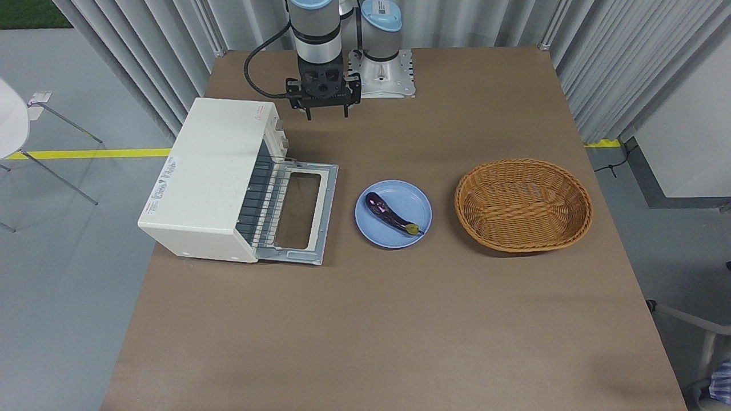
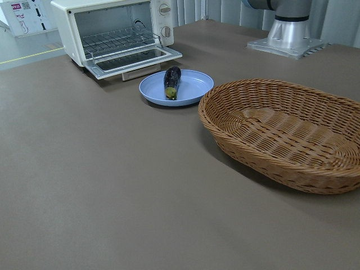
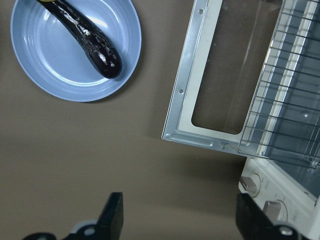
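Observation:
A dark purple eggplant (image 1: 387, 212) lies on a blue plate (image 1: 394, 240) at mid table, also in the left view (image 2: 172, 81). Left of it, the white toaster oven (image 1: 199, 178) has its glass door (image 1: 314, 240) folded down open, wire rack visible inside. My gripper (image 1: 327, 112) is raised at the back beside the oven, clear of plate and eggplant. In the wrist view its two fingers stand wide apart at the bottom edge, open, with nothing between them.
A wicker basket (image 1: 523, 205) sits right of the plate. The robot base (image 1: 387, 79) is at the back. The front half of the table (image 1: 397, 329) is clear.

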